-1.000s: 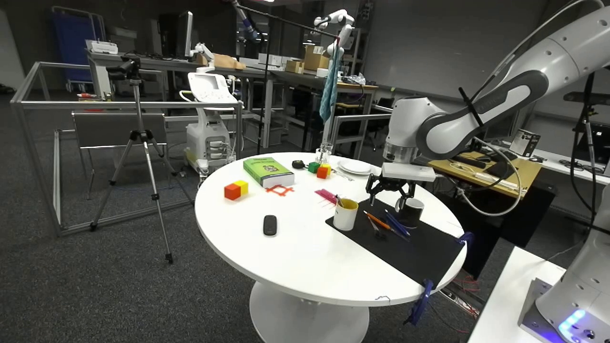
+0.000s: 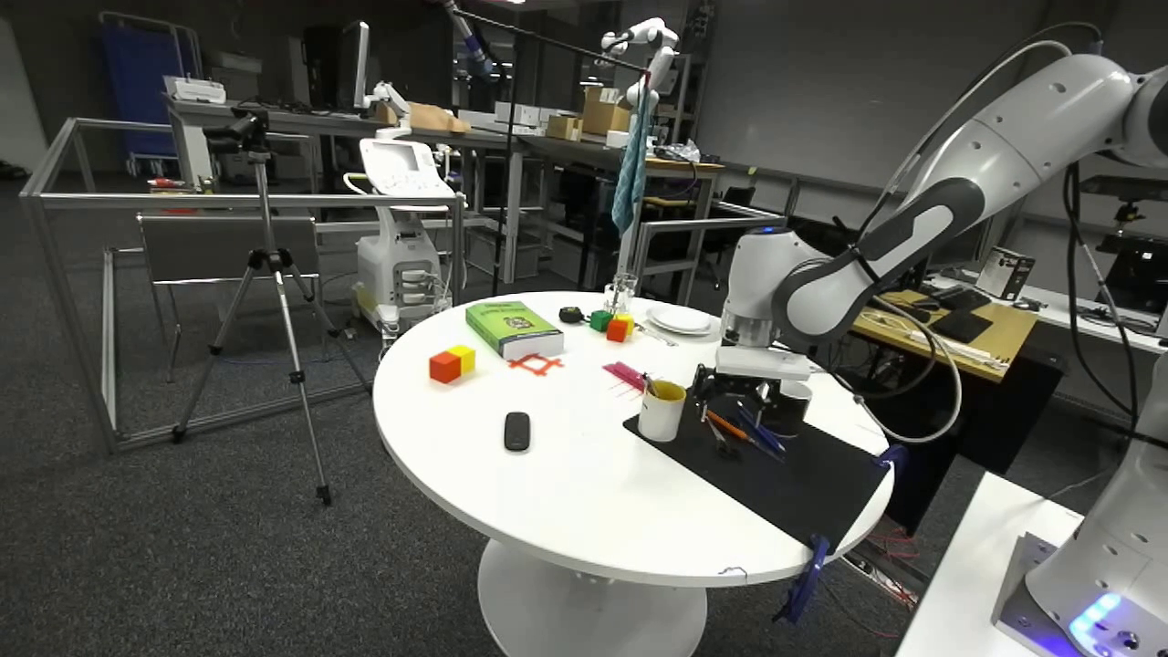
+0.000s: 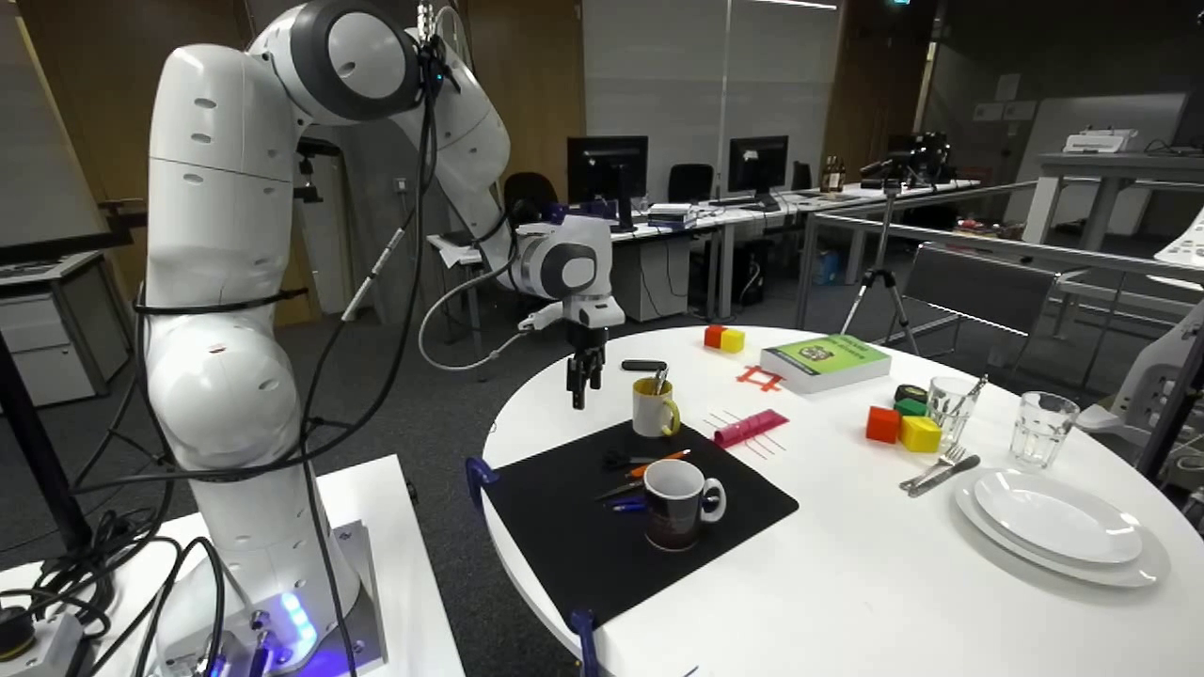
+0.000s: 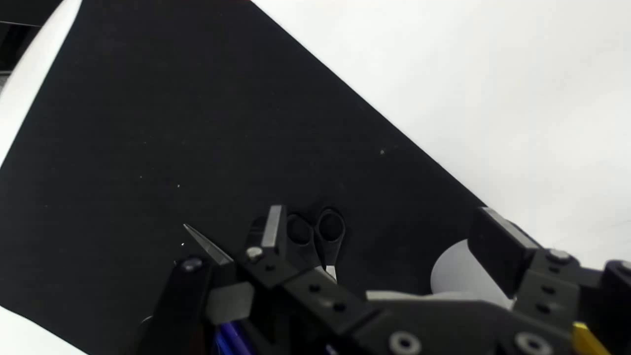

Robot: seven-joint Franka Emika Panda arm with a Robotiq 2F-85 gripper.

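My gripper [image 2: 746,405] hangs low over the black mat in exterior view 1, fingers wide apart and nothing between them. A white mug with a yellow inside [image 2: 660,411], holding some utensils, stands to its left. The dark mug [image 3: 674,508] stands on the mat, partly covered by the gripper in exterior view 1. Between the two mugs lie an orange pen [image 3: 660,462], blue pens [image 3: 627,507] and scissors. In the wrist view the scissors [image 4: 330,228] show between the spread fingers, while part of a white mug [image 4: 461,275] appears by the right finger.
The black mat [image 3: 553,530] is clamped to the round white table [image 2: 493,493]. Farther off are a green book [image 2: 512,327], coloured cubes [image 2: 445,366], plates [image 3: 1055,525], glasses [image 3: 1044,429] and a black mouse-like object [image 2: 516,432]. The table's front left is mostly bare.
In exterior view 1 my gripper has come down and shifted left, closer to the yellow-lined mug. The things on the table look unmoved.
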